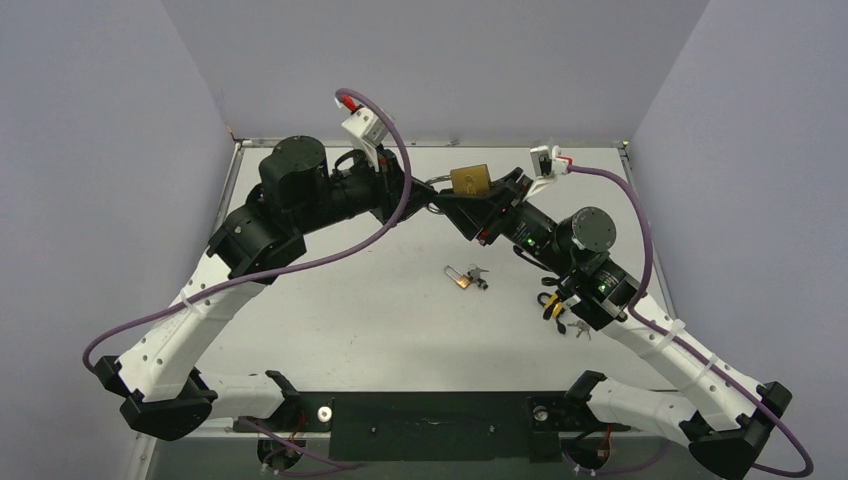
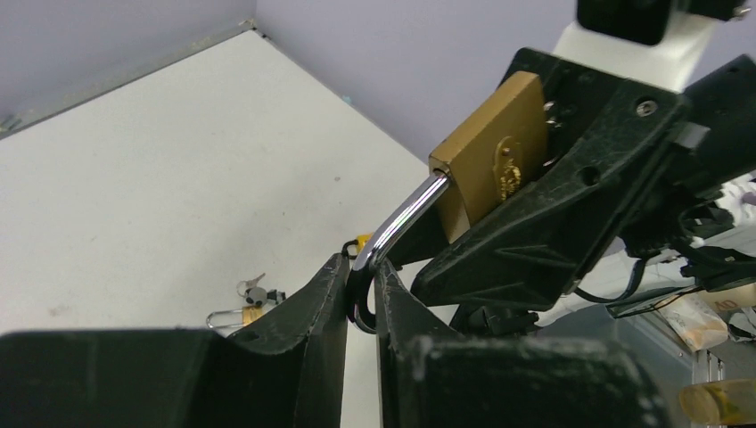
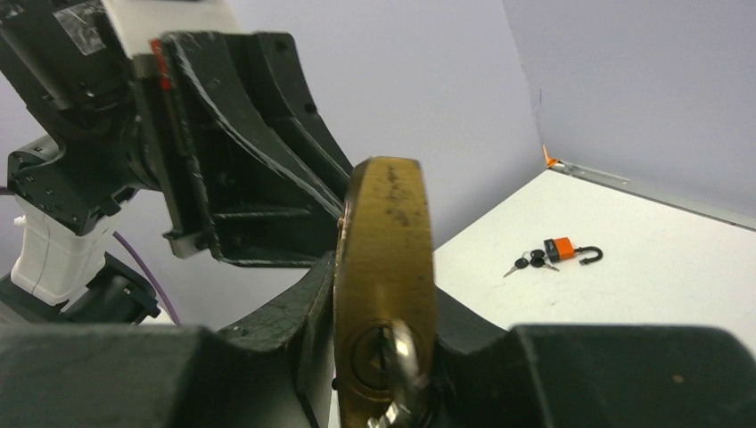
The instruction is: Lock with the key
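Above the table hangs a brass padlock (image 1: 470,180), its body between the fingers of my right gripper, which is shut on it. In the left wrist view its silver shackle (image 2: 406,218) runs from the body to my left gripper, shut on the curved end. The right wrist view shows a keyhole face (image 3: 365,357) towards the camera, with a blurred silver piece, apparently a key (image 3: 406,357), standing out from it. Whether the shackle's free end sits in the body cannot be made out.
On the table lie a small padlock (image 1: 458,278) with keys (image 1: 478,270) beside it, and an orange-and-black padlock (image 3: 560,250) with keys (image 3: 538,259) near it. Most of the white table (image 1: 330,330) is clear.
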